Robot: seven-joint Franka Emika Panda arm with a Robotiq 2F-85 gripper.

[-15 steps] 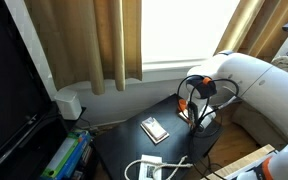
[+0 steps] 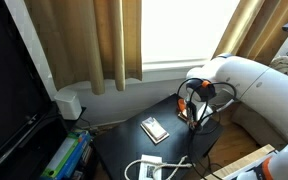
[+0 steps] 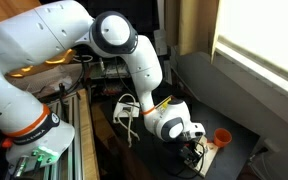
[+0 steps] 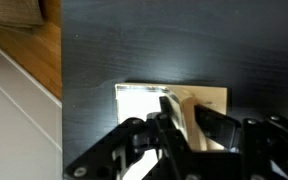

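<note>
My gripper is low over the dark table, at a flat item [image 4: 144, 102] with a white part on the left and a tan part on the right. A tan upright strip shows between the dark fingers in the wrist view; whether they press on it I cannot tell. In exterior view 2 the gripper [image 3: 192, 154] is at the table beside a tan patch [image 3: 209, 158], with the arm hiding much of the item. Exterior view 1 shows the gripper [image 2: 193, 120] partly behind dark cables.
An orange cup [image 3: 222, 137] stands close to the gripper on the dark table [image 3: 246, 140]. A white rectangular item [image 2: 154, 130] lies apart from it, and a white cable [image 2: 134, 163] runs along the front. Clear table lies between them.
Over the last second the arm has shifted slightly down and to the left in exterior view 1. The cup, white item and cable look unmoved.
</note>
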